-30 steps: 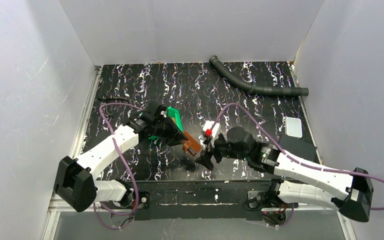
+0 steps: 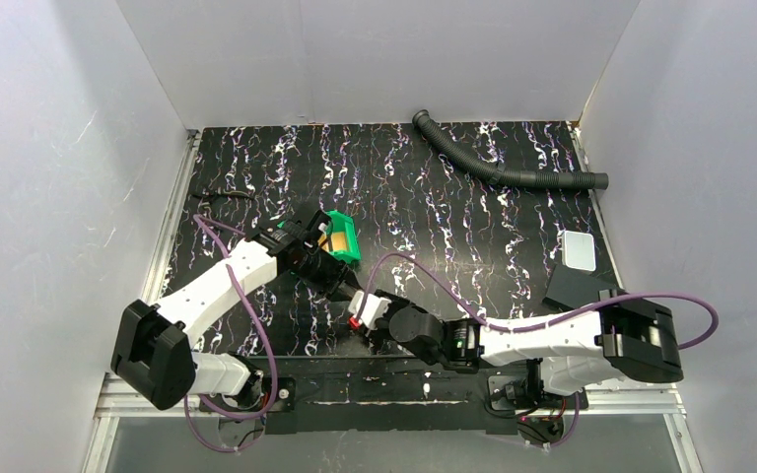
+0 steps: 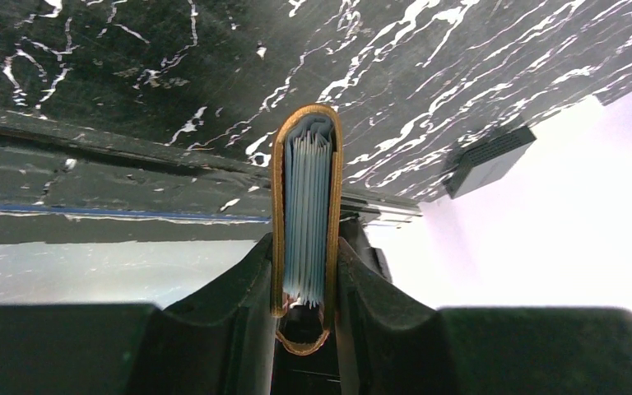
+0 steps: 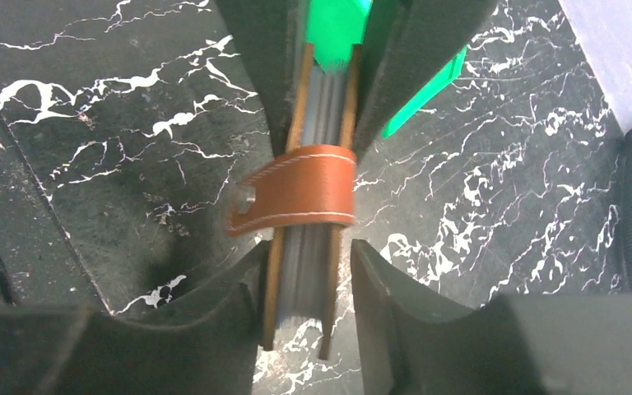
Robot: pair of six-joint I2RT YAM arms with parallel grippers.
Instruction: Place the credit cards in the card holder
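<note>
A brown leather card holder (image 3: pixel 336 164), with pale pleated sleeves (image 3: pixel 306 214) inside, is gripped in my left gripper, which is shut on it. In the right wrist view its orange-brown strap (image 4: pixel 313 185) wraps across the middle, with a metal stud at one side. My right gripper stands open at the holder's lower end, the holder between its fingers and a gap showing on the right side. From the top view the two grippers meet and mostly hide the holder. No loose credit card can be made out.
Behind the left gripper sits a green container (image 2: pixel 351 242) with something tan inside. A black corrugated hose (image 2: pixel 513 177) lies at the back right. Behind the right arm are a flat white pad with rounded corners (image 2: pixel 579 250) and a black box-like block (image 2: pixel 570 291). The table's back middle is clear.
My right gripper has come left and toward the table's front, closing in on the holder. The left arm shifted slightly early on and the holder, visible before, is now mostly covered from above.
</note>
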